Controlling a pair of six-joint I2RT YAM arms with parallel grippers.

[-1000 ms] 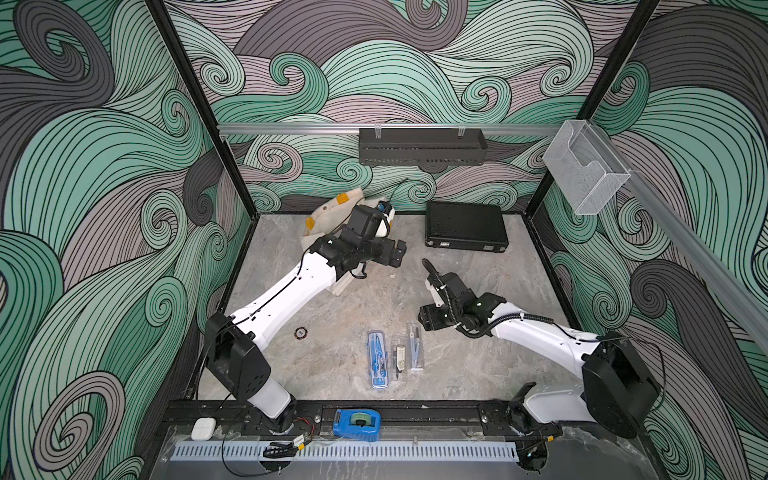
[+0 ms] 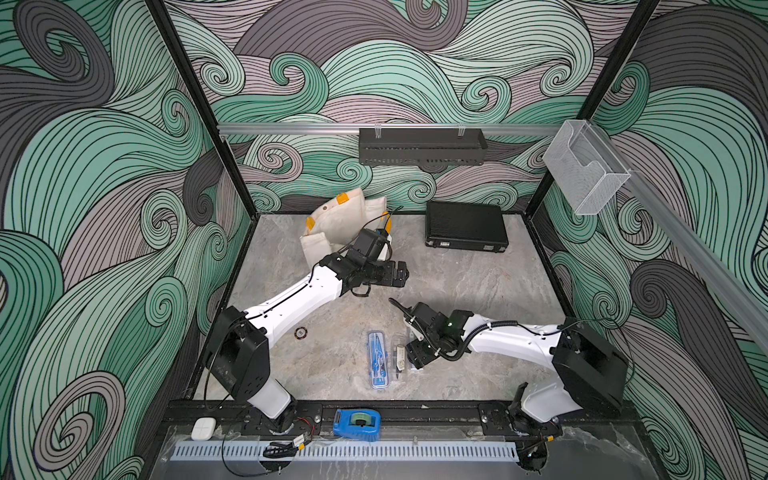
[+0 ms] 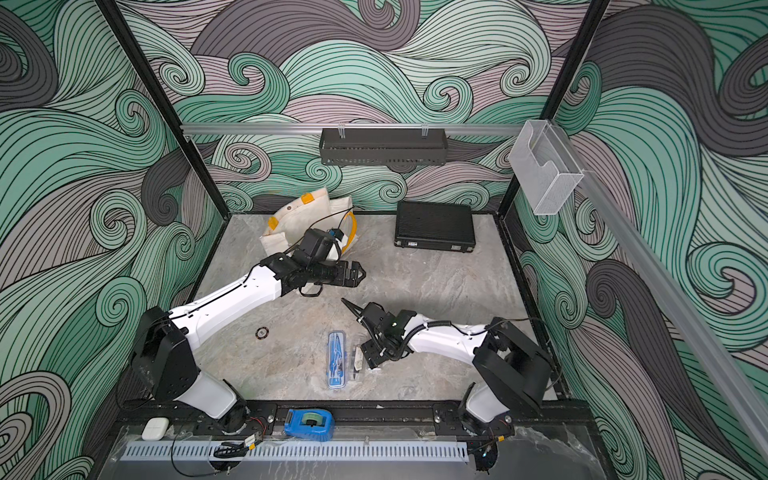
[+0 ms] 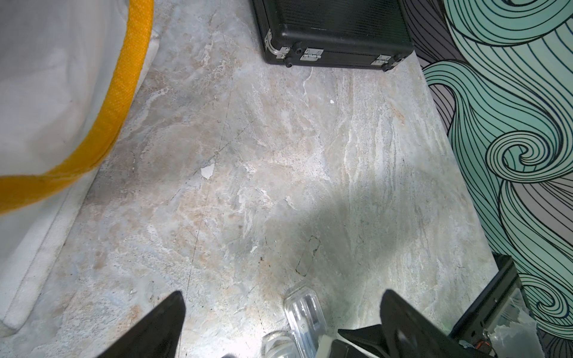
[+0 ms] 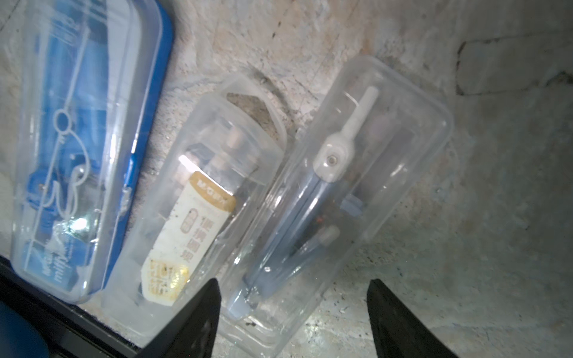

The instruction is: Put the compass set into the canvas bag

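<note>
A clear case with a compass (image 5: 325, 167) lies on the table beside a clear case with an eraser (image 5: 182, 241) and a blue instrument case (image 2: 377, 358). My right gripper hangs open just over the compass case, nothing gripped. My left gripper is open and empty, held high at the right front of the canvas bag (image 2: 340, 216), whose yellow strap shows in the left wrist view.
A black briefcase (image 2: 465, 225) lies at the back right. A small dark ring (image 2: 301, 333) is at left. A blue tape dispenser (image 2: 357, 424) stands beyond the front edge. Centre table is fairly clear.
My right gripper has moved down and toward the front, over the clear cases. My left gripper came slightly down and forward from the bag.
</note>
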